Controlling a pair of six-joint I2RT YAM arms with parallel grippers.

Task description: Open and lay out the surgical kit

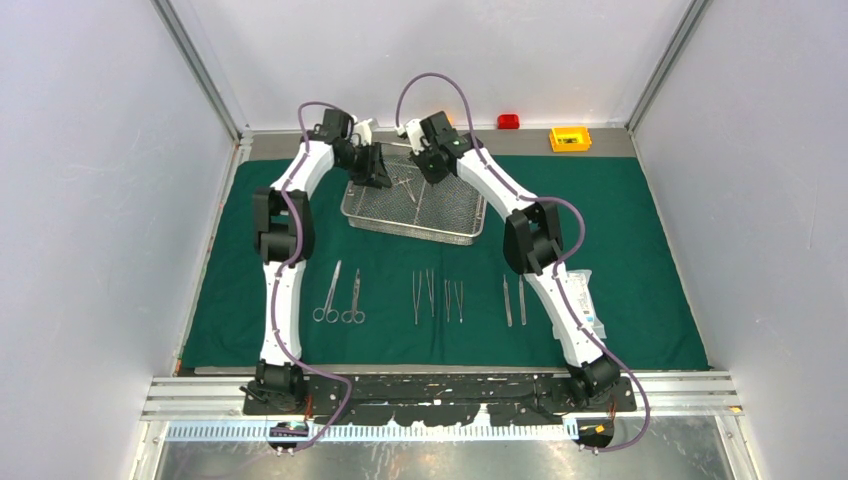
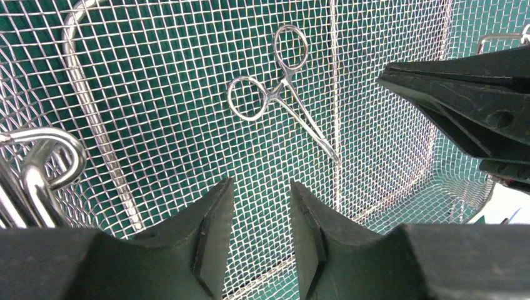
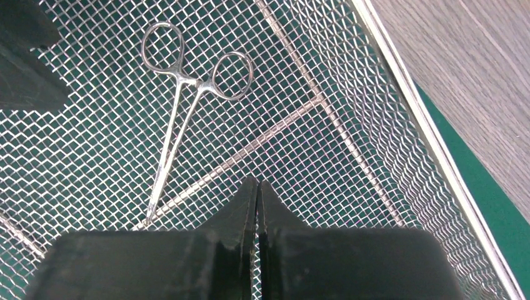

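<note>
A single hemostat [image 1: 408,189] lies in the wire mesh tray [image 1: 412,234], its two ring handles spread a little apart. My left gripper is over the tray, to the left of the hemostat in the top view, its fingers parted and empty. In the left wrist view the hemostat [image 2: 284,94] lies flat on the mesh beyond those fingertips. Right of it, my right gripper hovers over the tray with only a narrow slit between its fingers and nothing held. The right wrist view shows the hemostat [image 3: 175,119] clear of these fingers.
In front of the tray, two scissors [image 1: 353,300], several tweezers [image 1: 432,292] and two slender tools [image 1: 507,300] lie on the green cloth [image 1: 640,250]. A clear packet [image 1: 583,300] is partly under the right arm. Yellow [image 1: 570,139] and red bins [image 1: 508,121] stand behind.
</note>
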